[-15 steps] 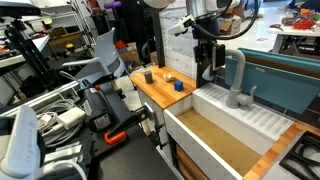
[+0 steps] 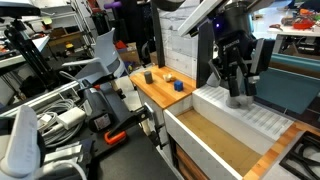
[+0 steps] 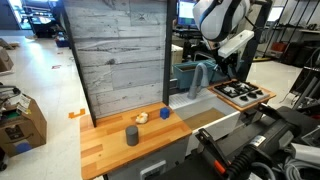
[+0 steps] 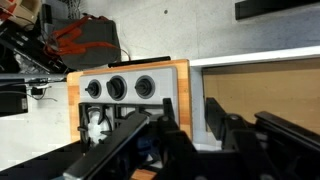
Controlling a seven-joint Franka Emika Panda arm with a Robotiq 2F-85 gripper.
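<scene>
My gripper [image 2: 232, 90] hangs above the counter in front of the grey faucet, on the stove side of the open drawer's middle. In the wrist view its dark fingers [image 4: 165, 120] reach in from the bottom edge, and the counter edge shows beyond them. I make out no object between them, and their exact closure is unclear. The white drawer [image 2: 195, 146] stands pulled out, its brown floor bare where visible. To its right, the stove [image 4: 128, 90] has black knobs on a steel panel.
A blue cube [image 2: 178, 86], a grey cup [image 2: 148, 76] and a small yellowish item [image 3: 145, 117] sit on the wooden counter [image 3: 105, 140]. The faucet [image 3: 199, 78] rises behind the drawer. A red-and-black bag [image 4: 82, 42] lies on the floor.
My arm has swung right in exterior view 1, from left of the faucet to in front of it. The faucet is now mostly hidden. The drawer and counter items have stayed put.
</scene>
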